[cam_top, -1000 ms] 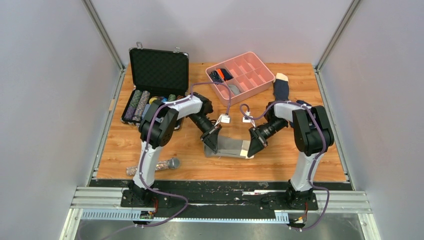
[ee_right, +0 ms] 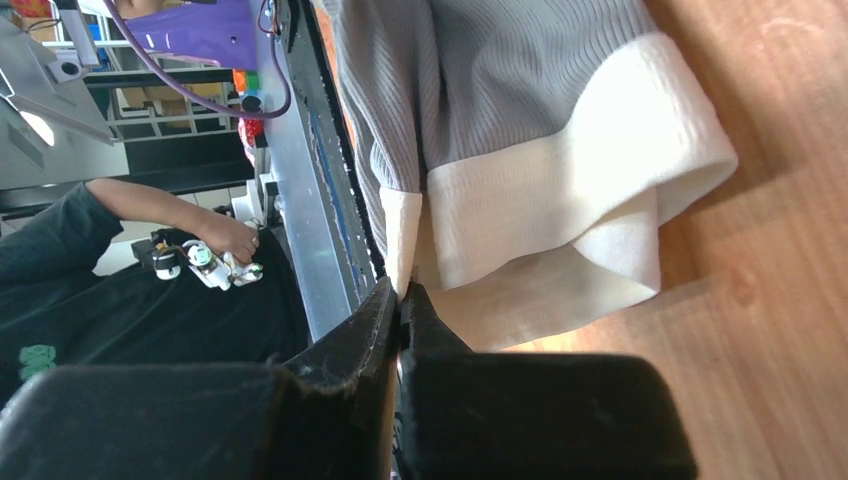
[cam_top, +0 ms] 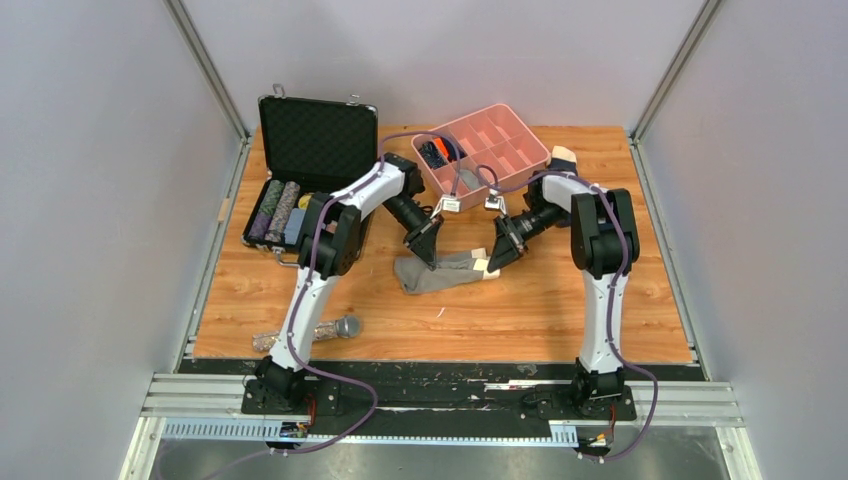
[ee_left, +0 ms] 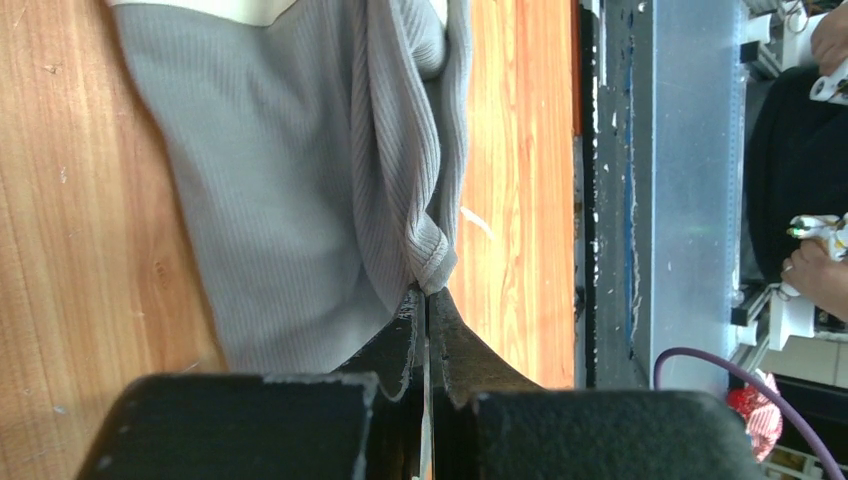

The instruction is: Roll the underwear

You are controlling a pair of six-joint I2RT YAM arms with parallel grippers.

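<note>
The grey ribbed underwear (cam_top: 415, 277) with a cream band (cam_top: 487, 273) lies on the middle of the table, its near part lifted into a fold. From above, my left gripper (cam_top: 433, 267) reaches its middle. In the left wrist view the left fingers are shut with a grey fold (ee_left: 432, 250) pinched at their tips. My right gripper (cam_top: 490, 269) is at the banded end; in the right wrist view its fingers are shut on the edge of the cream band (ee_right: 402, 225). Flat grey cloth (ee_left: 265, 190) lies beside the fold.
A pink divided box (cam_top: 530, 173) stands behind the arms, with an open black case (cam_top: 318, 140) at the back left. The microphone (cam_top: 347, 326) lies front left. Table in front of the cloth is mostly clear.
Both grippers have moved toward the back, carrying the cloth's near edge with them. The underwear has gone from flat to folded and bunched.
</note>
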